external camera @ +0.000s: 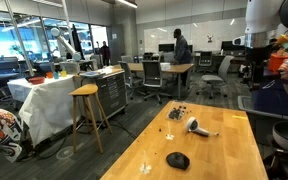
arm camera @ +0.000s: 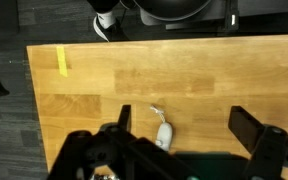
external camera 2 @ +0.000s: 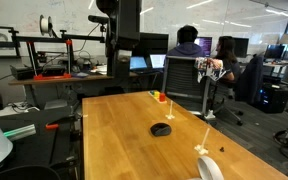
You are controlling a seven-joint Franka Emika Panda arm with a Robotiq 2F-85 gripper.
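My gripper stands open over the wooden table (arm camera: 209, 85), its dark fingers wide apart with nothing between them. Below the fingers, a small white object with a thin stem (arm camera: 164, 135) lies on the wood; what it is I cannot tell. In exterior view 2 the dark arm end (external camera 2: 124, 35) hangs high above the near side of the table. A black rounded object (external camera 2: 161, 129) rests on the tabletop, and a larger white object (external camera 2: 209, 169) is cut off by the frame's bottom edge. The first exterior view shows that white object (external camera: 195, 126) whole, beyond the black one (external camera: 178, 160).
A thin white upright piece (external camera: 169, 131) stands left of the white object. Several small dark items (external camera: 177, 112) lie at the table's far end. Yellow tape (arm camera: 62, 60) marks the wood near one edge. Much of the table is bare. A stool (external camera: 87, 100) stands on the floor beside it.
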